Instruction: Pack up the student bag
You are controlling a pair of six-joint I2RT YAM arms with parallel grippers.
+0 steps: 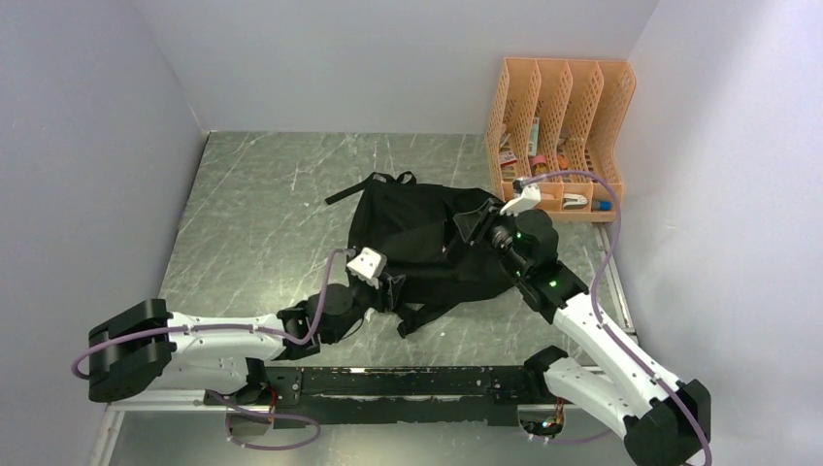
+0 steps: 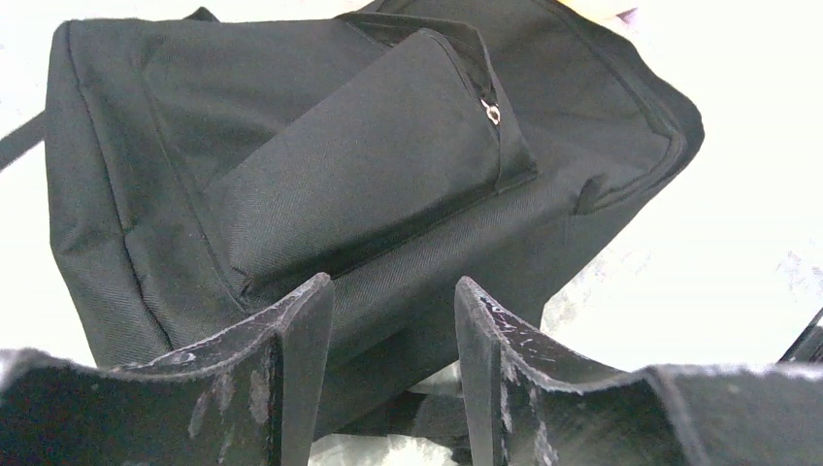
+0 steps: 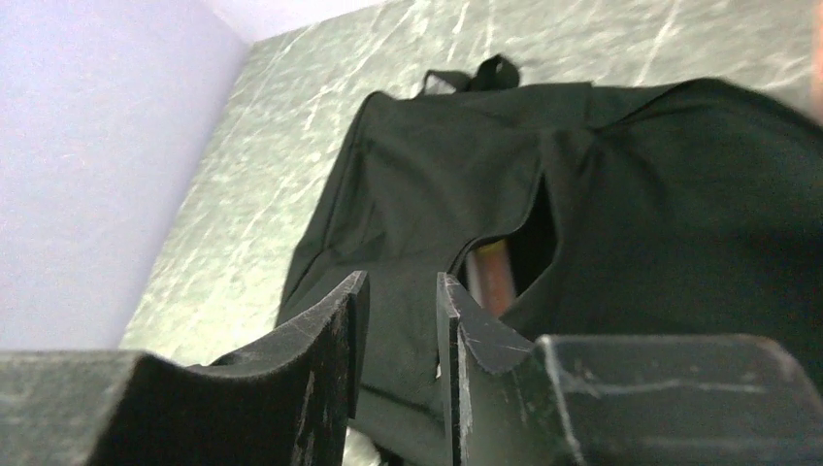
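Note:
A black student bag (image 1: 417, 218) lies on its side across the middle of the table. In the right wrist view its opening gapes a little, and a pinkish-brown item (image 3: 493, 277) shows inside. The left wrist view shows a pocket panel with a small metal zipper pull (image 2: 492, 113). My left gripper (image 1: 396, 291), at the bag's near-left edge, has its fingers parted, with nothing held between them. Over the bag's right part hovers my right gripper (image 1: 469, 225); its fingers (image 3: 354, 330) are apart and empty.
An orange organizer (image 1: 621, 121) with several compartments of small items, among them a blue item (image 1: 601, 206), stands at the back right. Bare table (image 1: 262, 218) lies left of the bag. Grey walls (image 1: 408, 63) enclose the workspace.

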